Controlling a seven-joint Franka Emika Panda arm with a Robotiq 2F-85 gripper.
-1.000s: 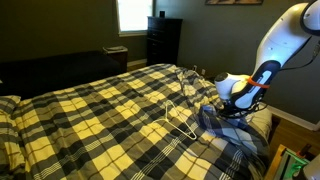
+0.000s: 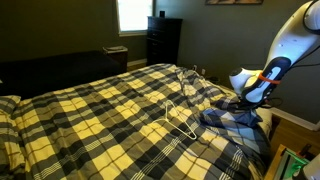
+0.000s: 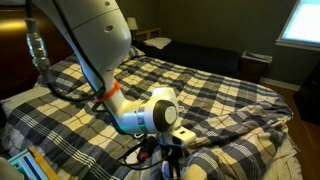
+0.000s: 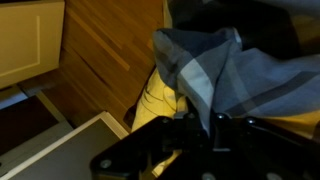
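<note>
A bunched blue-grey cloth lies near the right edge of the bed, and its nearer part is creased toward my gripper. In the wrist view the cloth narrows into folds that run down between the fingers, so my gripper is shut on it. The dark fingers blend into the shadow there. From exterior view 2, the gripper is low over the bedding, and the arm hides most of what it grips.
A plaid blanket covers the wide bed. On it lies a thin white hanger, left of the cloth. Wooden floor shows beyond the bed's edge. A dark dresser stands at the back.
My gripper has shifted right, toward the bed's edge, and the cloth beside it is drawn out that way. The hanger has stayed in place.
</note>
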